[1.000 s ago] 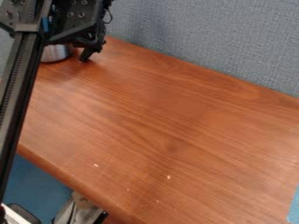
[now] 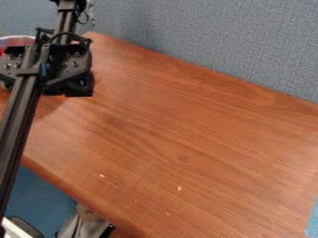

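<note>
My black gripper assembly [image 2: 50,72] is low over the far left end of the wooden table, on a long dark arm rail that runs down the left side of the view. Its fingers are mostly hidden or indistinct against the dark body, so their state is unclear. Behind it at the left edge, part of a round object with a reddish inside and pale rim [image 2: 13,41] shows, largely covered by the arm.
The rest of the tabletop is clear apart from a few small pale specks. A grey fabric partition [image 2: 211,37] runs along the back edge. Blue floor and some equipment show below the near edge.
The gripper assembly has moved down and to the left. The round object at the upper left now shows a reddish part at the frame's edge.
</note>
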